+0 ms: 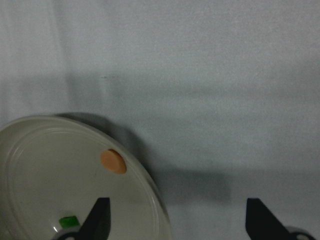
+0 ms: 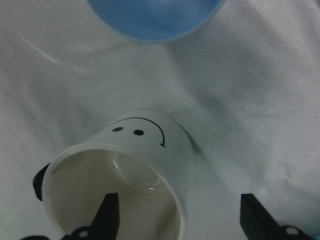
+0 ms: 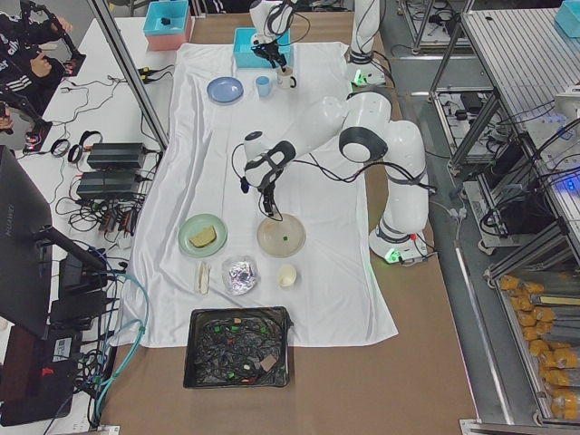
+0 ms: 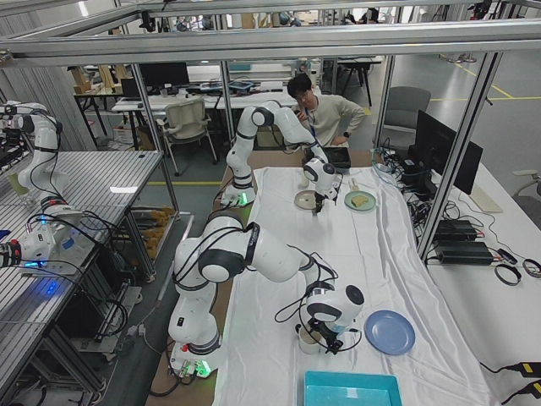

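My left gripper is open over the edge of a beige plate [image 1: 40,170], which holds an orange piece [image 1: 113,161] and a green piece [image 1: 69,221]. A green plate [image 3: 202,245] with yellow food [image 3: 203,236] lies beside it. My right gripper stands open over a white mug [image 2: 145,130] with a printed face, one finger over its opening and the other outside the wall. A blue cup [image 2: 155,17] stands beside the mug.
A blue plate [image 3: 225,90], a teal bin [image 4: 352,380], a foil dish [image 3: 239,275], a small cream bowl [image 3: 287,275] and a black tray [image 3: 190,353] are around. The middle of the white cloth is mostly clear.
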